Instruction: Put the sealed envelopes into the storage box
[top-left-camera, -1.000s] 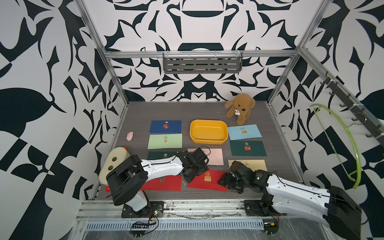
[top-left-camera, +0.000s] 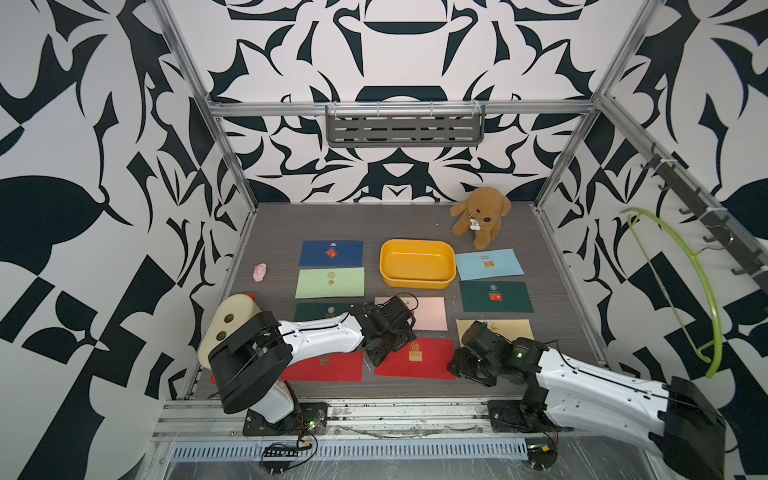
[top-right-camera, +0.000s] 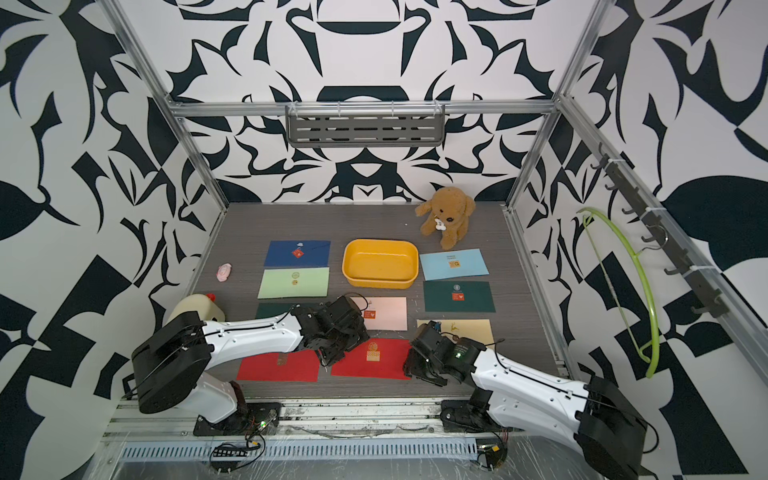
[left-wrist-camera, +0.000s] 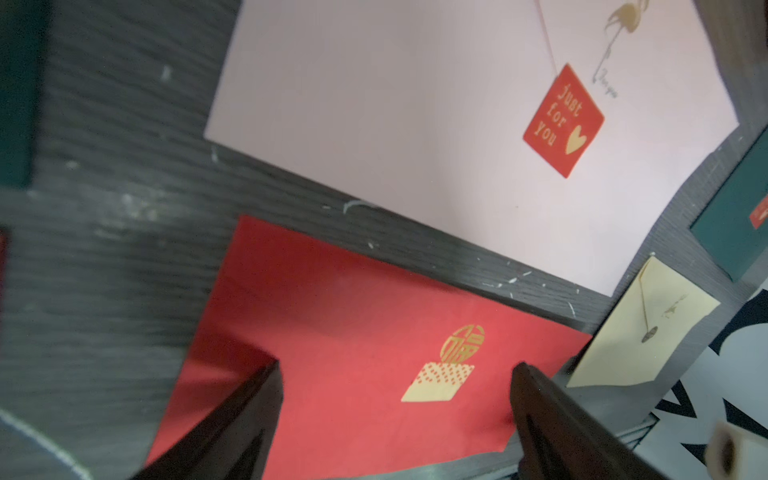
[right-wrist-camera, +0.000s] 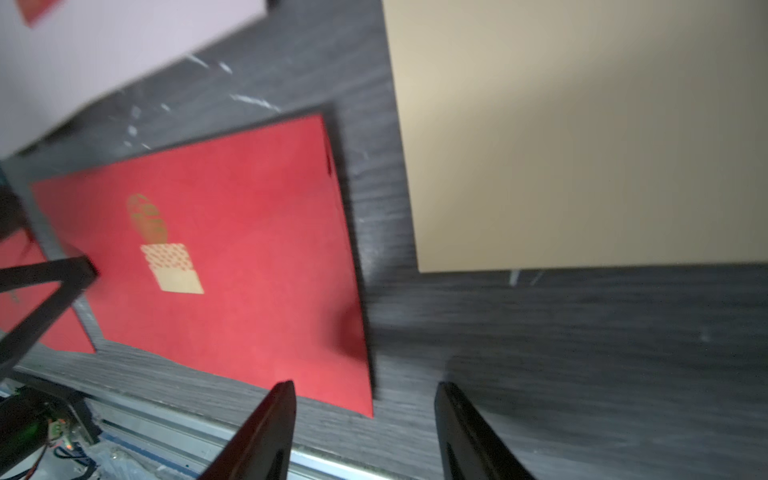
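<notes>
An empty yellow box (top-left-camera: 417, 264) stands at the table's centre. Flat sealed envelopes lie on both sides and in front of it: dark blue (top-left-camera: 331, 253), light green (top-left-camera: 330, 282), light blue (top-left-camera: 489, 264), dark green (top-left-camera: 497, 296), pink (top-left-camera: 430, 313), cream (top-left-camera: 505, 329) and two red ones. Over the left part of the central red envelope (left-wrist-camera: 352, 344) my left gripper is open, fingers apart. My right gripper is open at that envelope's right edge, nothing gripped between its fingers. My left arm partly hides another dark green envelope (top-right-camera: 276, 309) and the left red envelope (top-right-camera: 277, 366).
A brown plush dog (top-left-camera: 481, 217) sits at the back right. A small pink object (top-left-camera: 259, 272) and a cream rounded object (top-left-camera: 227, 326) are at the left edge. Bare table shows along the back left.
My right gripper has shifted slightly right relative to the red envelope, which sits a little straighter. The left arm is nearly still.
</notes>
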